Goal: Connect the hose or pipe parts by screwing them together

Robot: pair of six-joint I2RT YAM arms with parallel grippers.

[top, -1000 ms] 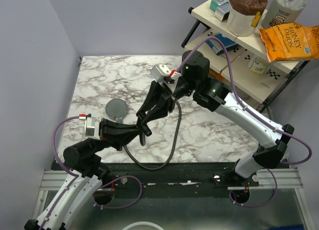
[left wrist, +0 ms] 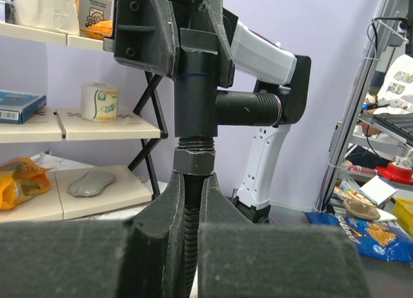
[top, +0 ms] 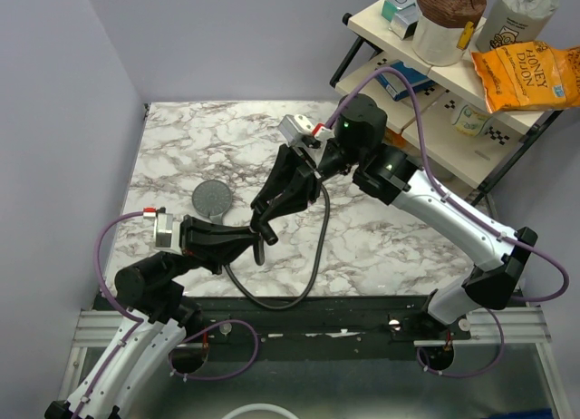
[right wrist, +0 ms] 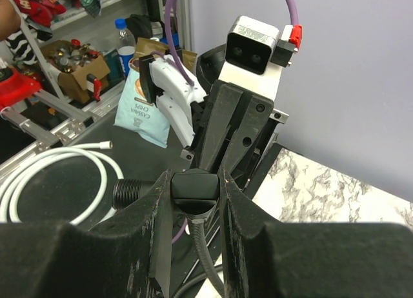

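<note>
A black fitting (left wrist: 197, 104) with a ribbed side branch (left wrist: 248, 109) stands upright between my grippers. My right gripper (top: 263, 218) grips its top; in the right wrist view its fingers close round the black top piece (right wrist: 194, 186). Just below, my left gripper (top: 250, 234) is shut on the dark corrugated hose (left wrist: 192, 233), under a threaded nut (left wrist: 193, 160) that meets the fitting. Whether the threads are engaged I cannot tell. The grey hose (top: 317, 252) loops over the marble surface beside a round showerhead (top: 212, 199).
A shelf rack (top: 426, 65) with bags, boxes and containers fills the back right. Walls bound the left and back. A coiled white hose (right wrist: 97, 195) lies on a dark surface in the right wrist view. Bare marble (top: 181, 133) shows at the back left.
My right arm and gripper have shifted very slightly in the top view since about a second ago. My left gripper looks unchanged.
</note>
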